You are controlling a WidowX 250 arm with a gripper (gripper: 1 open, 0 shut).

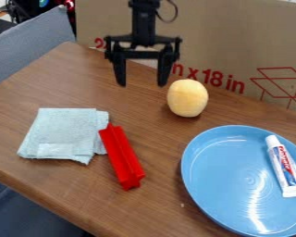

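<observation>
My gripper point(143, 76) hangs open over the back of the wooden table, above and left of a pale yellow round object point(188, 98), with nothing between its fingers. A folded light-blue cloth point(62, 135) lies at the left, beside a long red block point(121, 156) placed at an angle. At the right a blue plate point(237, 208) holds a white toothpaste tube point(285, 167) near its right side.
A cardboard box point(255, 56) stands behind the table as a backdrop. A grey padded surface point(21, 51) is beyond the left edge. The table's back left and middle are clear.
</observation>
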